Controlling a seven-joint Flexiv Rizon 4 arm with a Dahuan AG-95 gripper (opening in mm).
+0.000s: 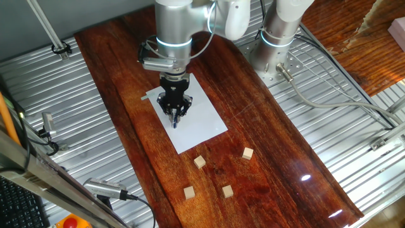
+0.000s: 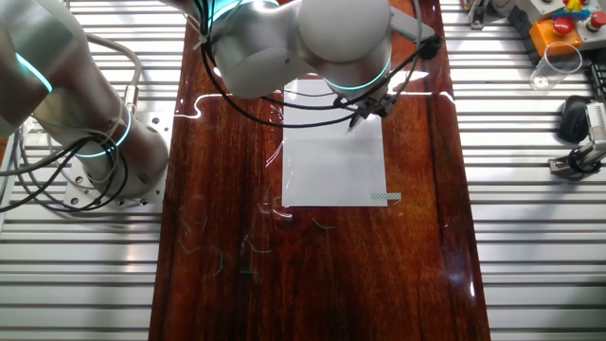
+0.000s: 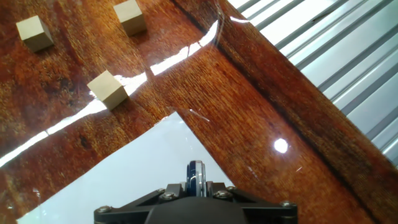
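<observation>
A white sheet of paper [image 1: 201, 121] lies flat on the dark wooden board. Over its left part, in exterior view 1, my gripper [image 1: 175, 116] points down, shut on a slim dark blue pen with a clear section. In the wrist view the pen [image 3: 196, 177] stands between the fingers, with the paper [image 3: 146, 165] behind it. Exterior view 2 shows the paper [image 2: 331, 170] partly covered by the arm, with a pale tip of the pen [image 2: 352, 124] just showing. Whether the pen touches the paper I cannot tell. No marks are clear on the sheet.
Several small wooden cubes sit beyond the paper, among them a near cube [image 1: 200, 162] and a right-hand cube [image 1: 247, 153]. A small checkered strip [image 2: 385, 196] lies at one paper corner. The board [image 2: 312, 275] is clear on the side away from the cubes.
</observation>
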